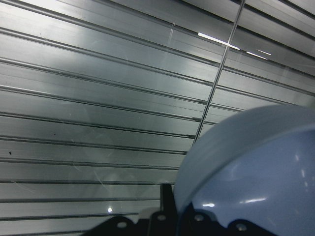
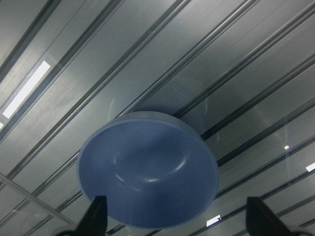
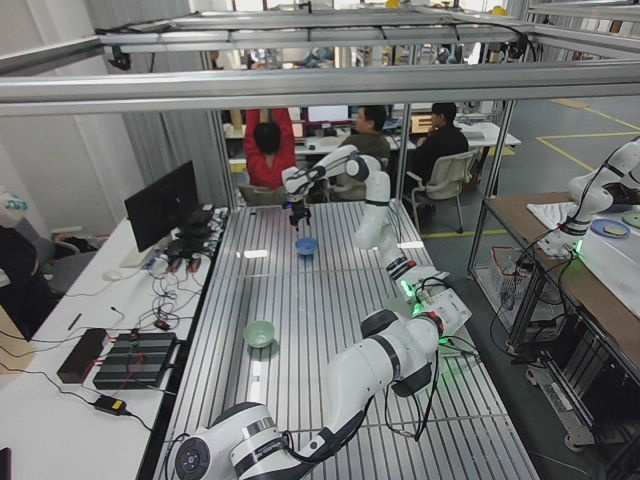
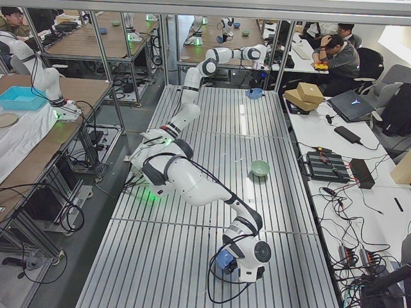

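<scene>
A blue bowl (image 1: 261, 187) fills the lower right of the left wrist view, my left gripper at its rim, which appears pinched between the fingers; the camera right view shows it small (image 4: 225, 259) at the near end. At the far end a second blue bowl (image 3: 306, 246) sits on the slatted table, with my right gripper (image 3: 298, 216) above it; in the right wrist view the two fingertips flank this bowl (image 2: 147, 167) from above, apart and empty. A green bowl (image 3: 259, 333) rests on the table between the arms.
The slatted metal table (image 4: 141, 256) is otherwise mostly clear. A side desk (image 3: 60, 420) with monitor, power units and cables runs alongside. Metal frame bars cross overhead.
</scene>
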